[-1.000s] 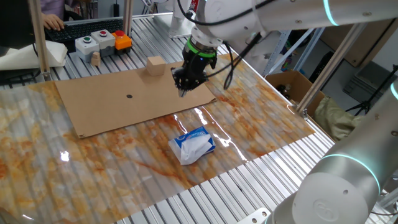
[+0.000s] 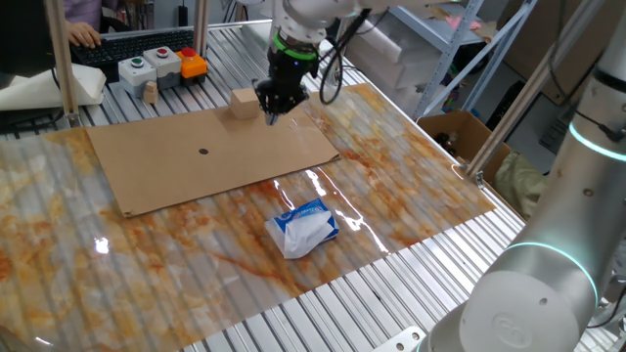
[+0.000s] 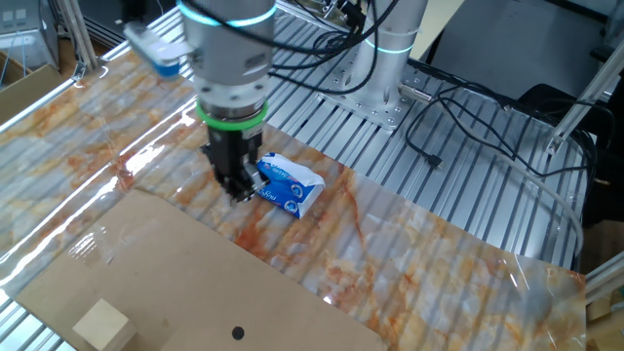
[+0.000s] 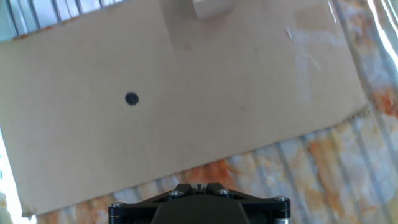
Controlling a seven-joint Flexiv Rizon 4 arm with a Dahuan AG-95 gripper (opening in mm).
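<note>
My gripper (image 2: 271,117) hangs high above a flat brown cardboard sheet (image 2: 186,171), well away from a small wooden block (image 2: 245,104). At the bottom edge of the wrist view, the black gripper has its fingertips together, with nothing visible between them. The block (image 4: 211,6) is cut off at the top of that view. A blue and white tissue pack (image 2: 305,230) lies on the marbled sheet in front of the cardboard. In exterior view 2, the gripper partly covers the pack (image 3: 290,185).
The cardboard has one dark round spot (image 2: 203,152). Button boxes (image 2: 163,66) and a small wooden piece (image 2: 150,93) stand at the back left, near a person's hand (image 2: 83,34). The marbled sheet (image 2: 166,279) is clear at the front left.
My gripper has moved left and toward the back in exterior view 1, coming nearer the wooden block. The block, cardboard and tissue pack have stayed put.
</note>
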